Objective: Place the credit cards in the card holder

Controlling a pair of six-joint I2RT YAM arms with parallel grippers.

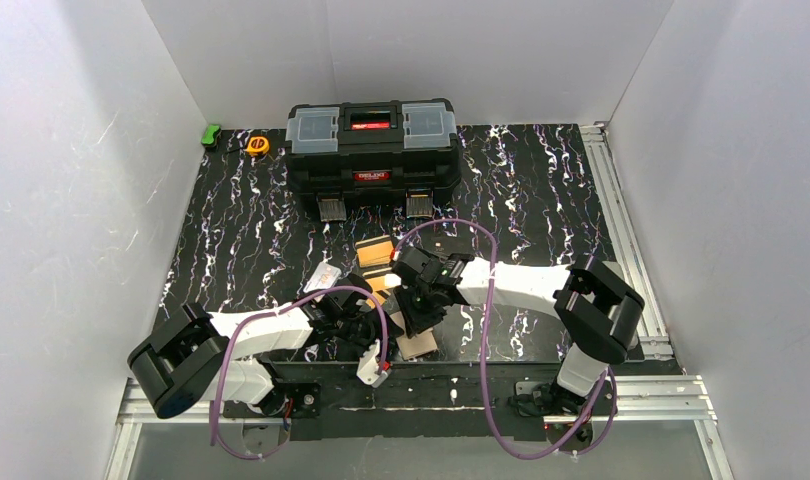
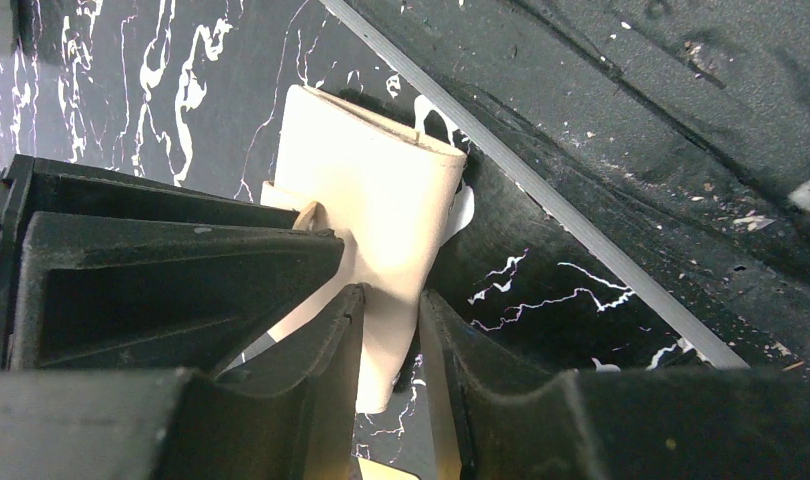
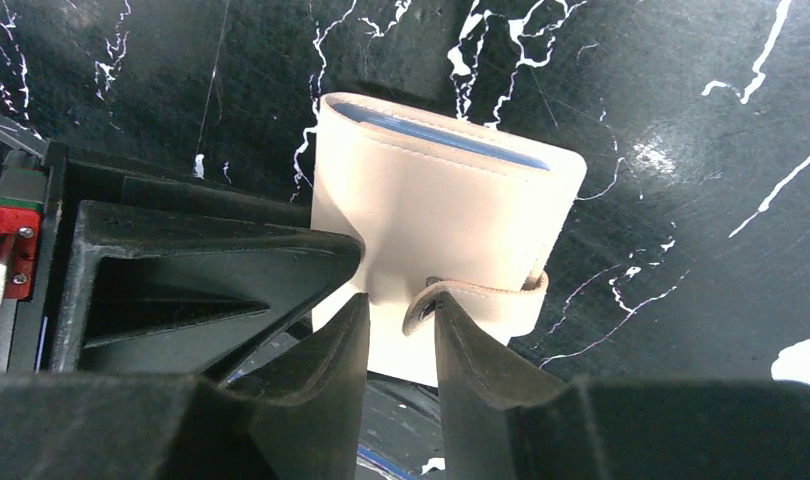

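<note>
A beige card holder [image 1: 417,343] lies near the table's front edge, its top slot and strap visible in the right wrist view [image 3: 431,210]. My left gripper is at the holder's side edge, fingers part open around it; whether they grip it is unclear. My right gripper stands open over the holder's face, beside the strap. Orange cards [image 1: 374,250] lie just behind the grippers, with a white card [image 1: 323,276] to the left.
A black toolbox [image 1: 371,150] fills the back middle. An orange tool [image 1: 258,146] and a green object [image 1: 210,134] sit at the back left. The table's right side is clear.
</note>
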